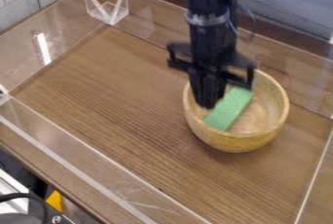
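My black gripper [208, 77] is over a round yellow bowl [235, 138], blurred, so its fingers are hard to make out. A green block [229, 110] lies in the bowl below and to the right of the fingers. I cannot see anything held between them.
The wooden table [104, 111] is mostly clear to the left of the bowl. A clear plastic holder [107, 9] stands at the back left, and a wall runs along the back edge.
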